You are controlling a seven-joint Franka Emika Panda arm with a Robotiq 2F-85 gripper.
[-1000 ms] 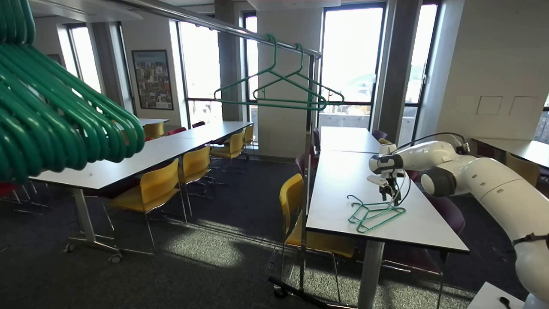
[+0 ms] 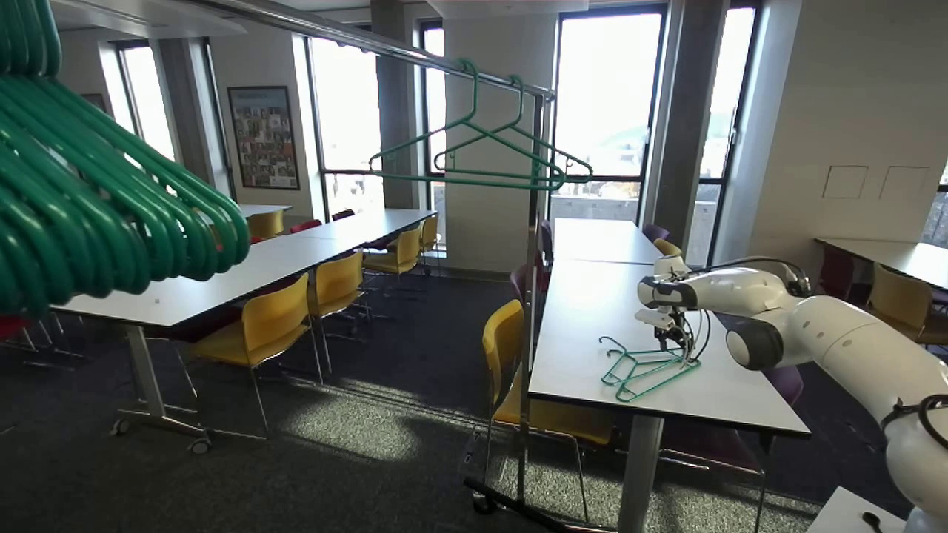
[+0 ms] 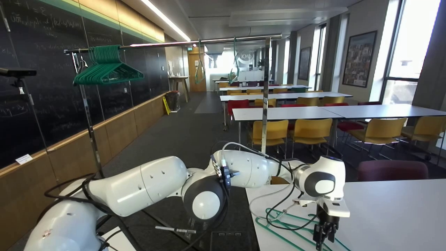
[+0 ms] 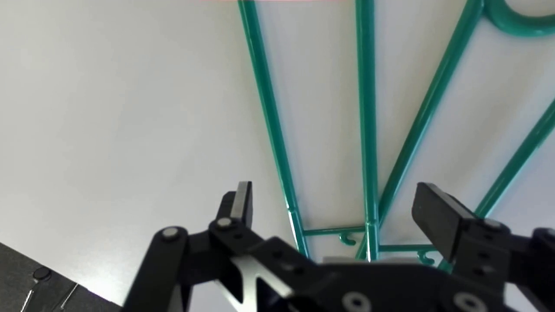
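Two green plastic hangers (image 2: 659,388) lie overlapping on the white table (image 2: 578,311), their hooks toward the rack side. My gripper stands open above their narrow corners in the wrist view. Several green bars (image 4: 367,130) run between its spread fingers, and nothing is clasped. In exterior view 2 the gripper (image 3: 324,242) points down over the hangers (image 3: 288,223). How close the fingertips are to the tabletop I cannot tell.
A metal clothes rail (image 3: 167,43) carries a dense bunch of green hangers (image 3: 109,67) at one end and two spaced hangers (image 2: 480,146) near its upright post (image 2: 535,240). A yellow chair (image 2: 503,346) stands between rack and table. The table's far half is clear.
The arm has lowered, bringing my gripper down closer to the hangers on the table. Those hangers lie where they were; the ones by the rail's post have shifted very slightly.
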